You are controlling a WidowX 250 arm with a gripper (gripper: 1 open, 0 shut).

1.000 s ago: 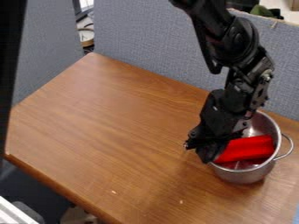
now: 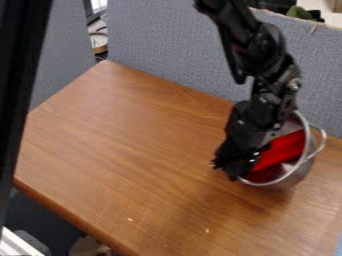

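Note:
A silver metal pot [image 2: 297, 172] with wire handles sits at the right of the wooden table, a red object [image 2: 278, 150] inside it. My black gripper [image 2: 230, 165] is at the pot's left side, its tips low by the rim and partly in front of the pot. It looks shut; whether anything thin is between the fingers cannot be seen.
The table's middle and left are bare wood [image 2: 120, 140]. A grey padded partition [image 2: 160, 40] runs along the back, and the table's edge drops away at the lower left.
The pot has shifted and turned a little over the last second. The gripper has moved slightly left with it.

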